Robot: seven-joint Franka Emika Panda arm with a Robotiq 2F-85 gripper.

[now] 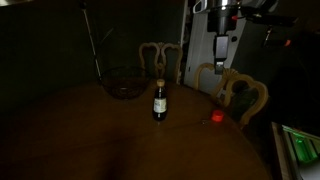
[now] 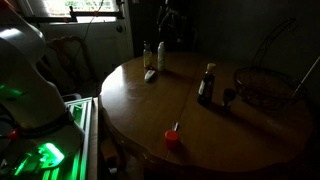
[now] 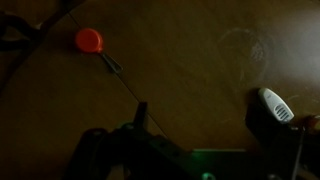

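Note:
My gripper (image 1: 219, 68) hangs in the air above the right side of the round wooden table. In the wrist view the gripper is open, its two dark fingers far apart with only bare table showing beyond the gap. A small red object (image 3: 89, 40) lies on the wood at upper left, with a small dark tool (image 3: 113, 64) beside it. A white oblong thing (image 3: 276, 104) shows near the right finger, farther down on the table. The dark bottle with a pale label (image 1: 160, 103) stands upright, clear of the gripper.
A dark wire basket (image 1: 125, 83) sits at the far left. Beside the bottle stands a small dark glass (image 2: 229, 96). Two more bottles, one amber (image 2: 147, 52) and one pale (image 2: 162, 53), stand at the far edge.

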